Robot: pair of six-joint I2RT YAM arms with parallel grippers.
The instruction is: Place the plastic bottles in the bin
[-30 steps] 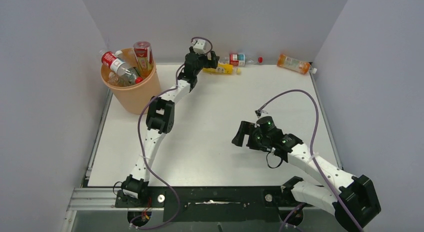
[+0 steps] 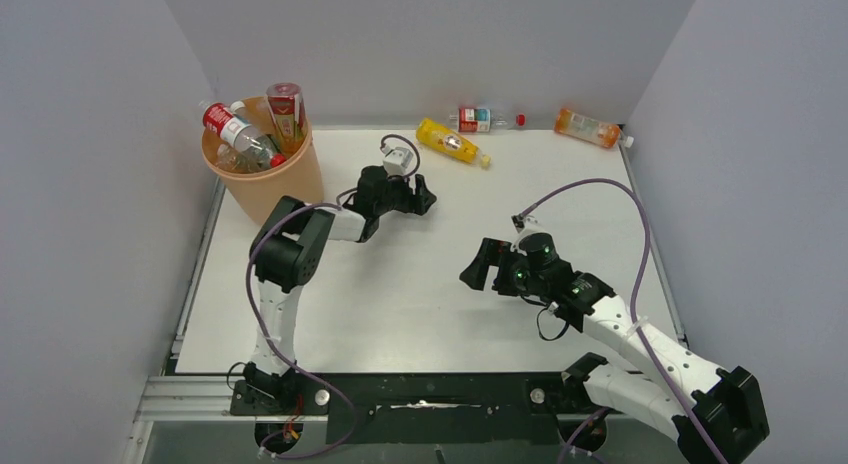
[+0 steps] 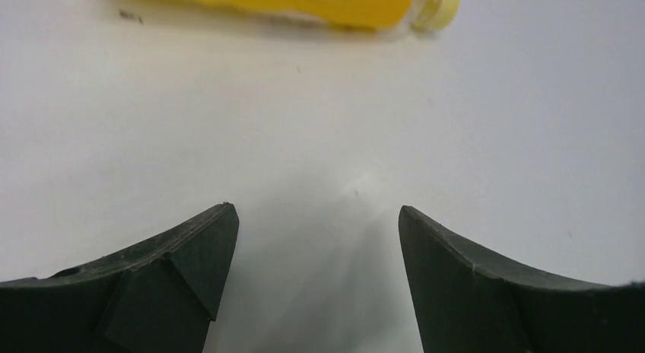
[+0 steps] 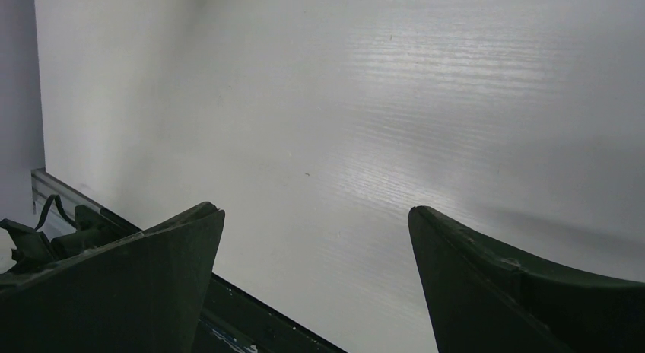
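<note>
The peach bin (image 2: 255,189) at the upper left holds several bottles and a can. A yellow bottle (image 2: 450,141) lies on its side along the back, near a red-labelled clear bottle (image 2: 485,120) and an orange bottle (image 2: 590,129). My left gripper (image 2: 418,194) is open, just in front of the yellow bottle and empty; in the left wrist view that bottle (image 3: 304,3) lies beyond the fingertips. My right gripper (image 2: 486,264) stands open over the right middle of the table, with only bare board between its fingers.
The white table (image 2: 400,314) is clear in the middle and front. Grey walls stand at the back and both sides, and a dark rail (image 2: 424,384) runs along the front edge.
My left gripper has moved from over the yellow bottle toward the front. The yellow bottle now lies more slanted and slightly right. The right arm has barely moved.
</note>
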